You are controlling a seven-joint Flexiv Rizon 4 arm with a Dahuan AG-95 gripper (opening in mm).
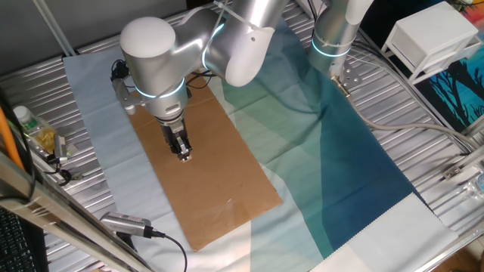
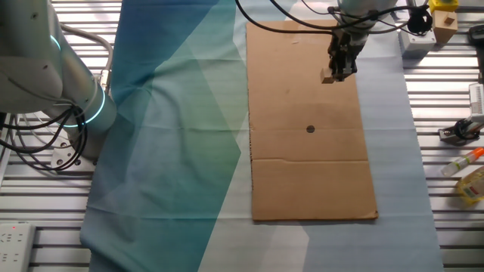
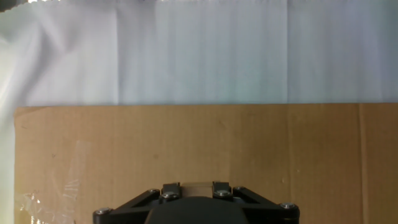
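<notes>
A small light-wood block (image 3: 197, 191) fills the space between the fingers of my gripper, which is shut on it. In exterior view 2 the block (image 2: 327, 75) shows at the fingertips, above the brown cardboard sheet (image 2: 302, 185). Exterior view 1 has my gripper (image 1: 184, 156) pointing down over the upper middle of the cardboard (image 1: 219, 185); its fingers hide most of the block there. How high the block hangs above the sheet is hard to judge. A round dark spot (image 2: 310, 129) marks the cardboard.
Most of the cardboard is bare, and so is the blue-green cloth (image 2: 181, 151) around it. A silver cylindrical device (image 1: 126, 224) with a cable stands near the cloth's edge. Bottles (image 2: 473, 185) lie off the cloth at the side. A white drawer box (image 1: 432, 39) sits in the far corner.
</notes>
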